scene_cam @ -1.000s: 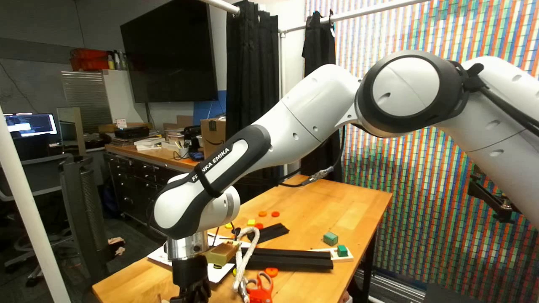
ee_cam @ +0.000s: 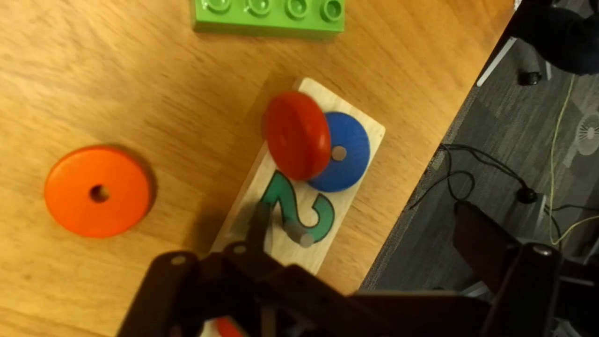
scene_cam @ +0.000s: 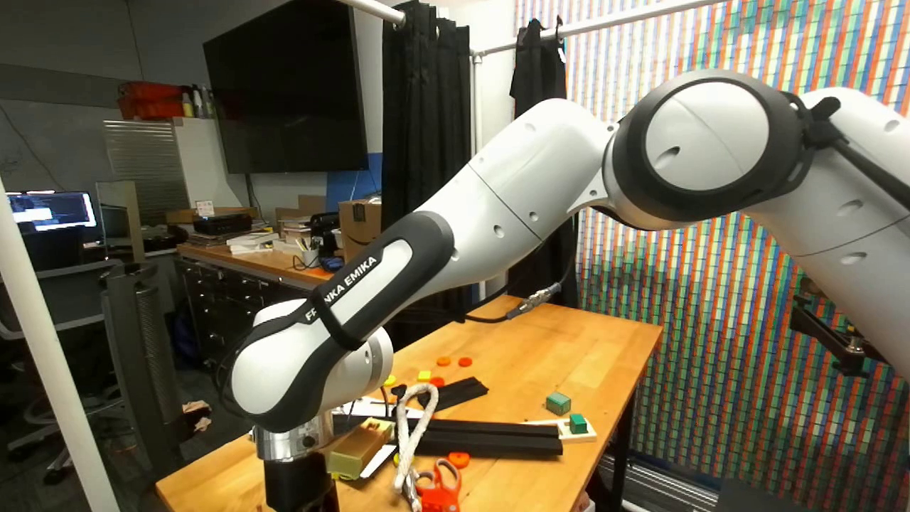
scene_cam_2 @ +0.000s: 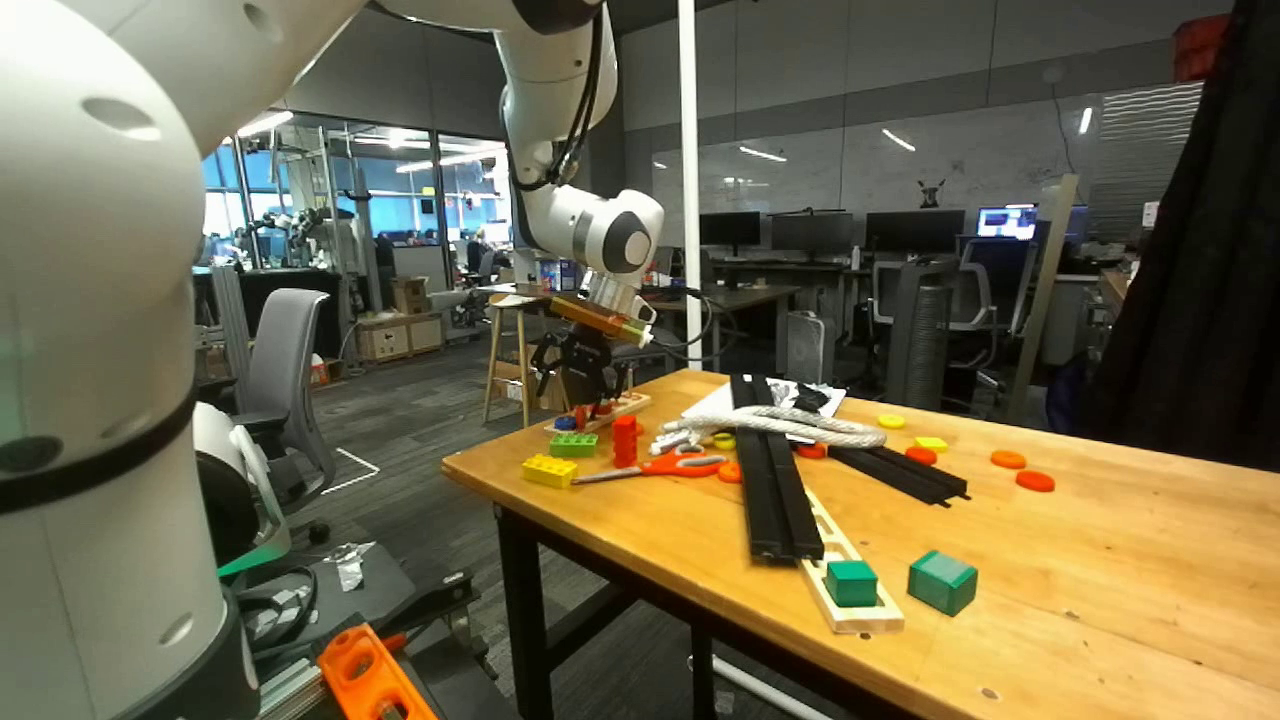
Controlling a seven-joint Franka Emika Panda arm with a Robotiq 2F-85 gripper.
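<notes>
My gripper is open over the wooden number board, nothing visible between its fingers. One finger [ee_cam: 259,224] hangs above the board and the other [ee_cam: 477,238] is out past the table edge. On the board [ee_cam: 342,104] a blue disc [ee_cam: 351,143] lies around a peg, and a red disc [ee_cam: 292,135] leans tilted against it. A bare peg [ee_cam: 306,240] stands by the green figure 2. Another red piece [ee_cam: 227,326] is partly hidden beneath the gripper. Flat on the table lies an orange disc [ee_cam: 84,191]. Exterior view 2 has the gripper low over the table's far end.
A green brick [scene_cam_2: 573,445], yellow brick [scene_cam_2: 548,470], red bricks [scene_cam_2: 625,442] and scissors [scene_cam_2: 684,466] lie close by. White rope [scene_cam_2: 780,420] crosses long black strips [scene_cam_2: 768,492]. Green blocks [scene_cam_2: 942,582] stand near the front edge. The table's right side is mostly clear.
In exterior view 1 the forearm and wrist have shifted left and somewhat lower. Less of the gripper shows there now, near the bottom edge. The table items there look unmoved.
</notes>
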